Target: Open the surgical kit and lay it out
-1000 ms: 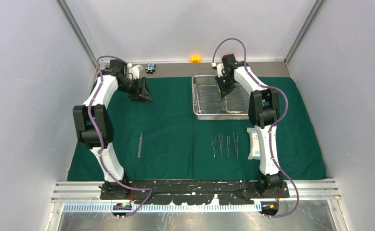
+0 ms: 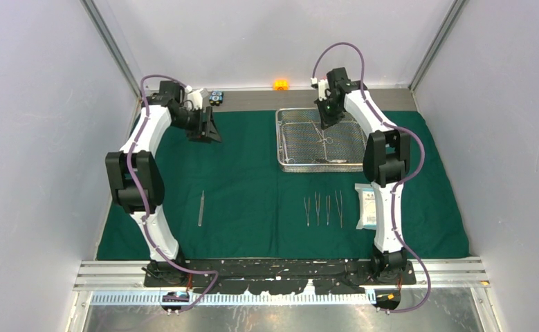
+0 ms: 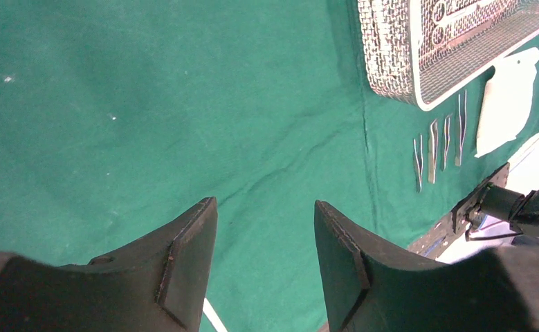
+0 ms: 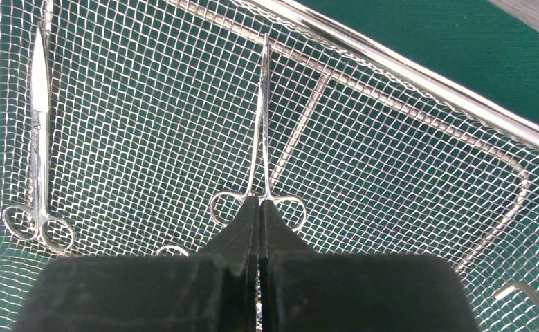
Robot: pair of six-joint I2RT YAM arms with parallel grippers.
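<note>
The wire mesh tray (image 2: 294,167) stands on the green cloth at the back right, holding scissors (image 4: 40,138), a clamp (image 4: 265,90) and other steel instruments. My right gripper is shut above the tray, its tips over the clamp's finger rings in the right wrist view; nothing shows between them. My left gripper hangs open over the left half of the cloth, nothing between its fingers. Several tweezers (image 2: 317,207) lie in a row before the tray, beside a white packet (image 2: 364,206). A single slim instrument (image 2: 201,207) lies at the front left.
The middle and left of the cloth (image 2: 242,180) are largely bare. Small yellow (image 2: 280,84) and dark blue (image 2: 216,98) objects sit on the back ledge. Walls bound both sides.
My right gripper has moved back and to the right over the tray, uncovering more of the clamp. The left arm has shifted very slightly.
</note>
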